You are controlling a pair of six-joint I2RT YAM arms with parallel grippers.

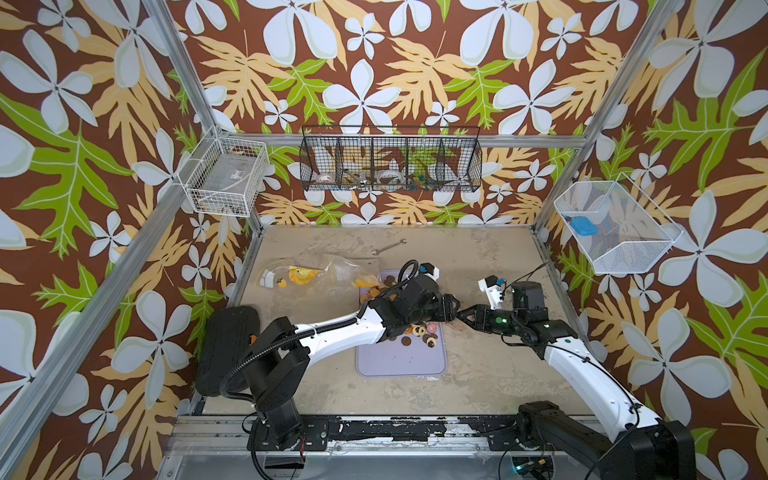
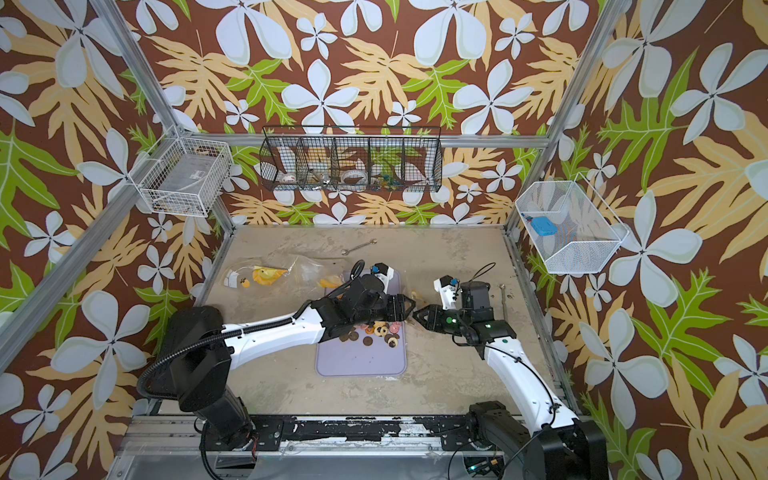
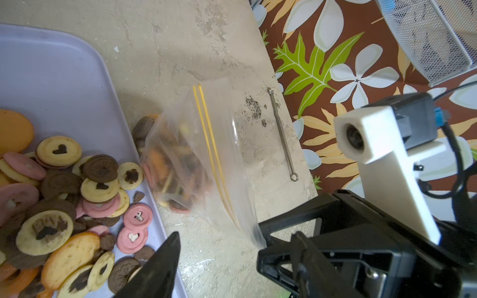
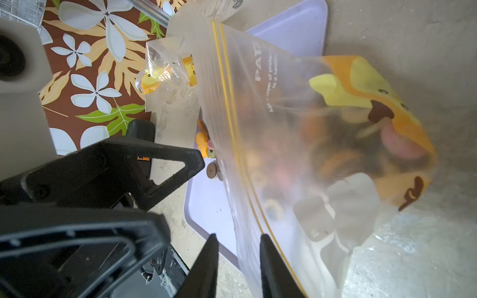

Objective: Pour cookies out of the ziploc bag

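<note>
A ziploc bag with cookies inside (image 3: 183, 159) (image 4: 357, 144) lies on the worktop beside the right rim of the purple tray (image 1: 376, 360), where many loose cookies (image 3: 99, 183) are piled. My left gripper (image 1: 446, 308) is over the tray's right side, its fingers apart at the near end of the bag. My right gripper (image 1: 472, 316) is close to it, fingers apart around the bag's zip edge, apparently not closed on it.
More bags (image 1: 312, 276) lie at the back left, with a wrench (image 1: 388, 246) behind them. A black case (image 1: 224, 352) lies at the left. Wire baskets (image 1: 616, 224) hang on the frame. The front right of the worktop is clear.
</note>
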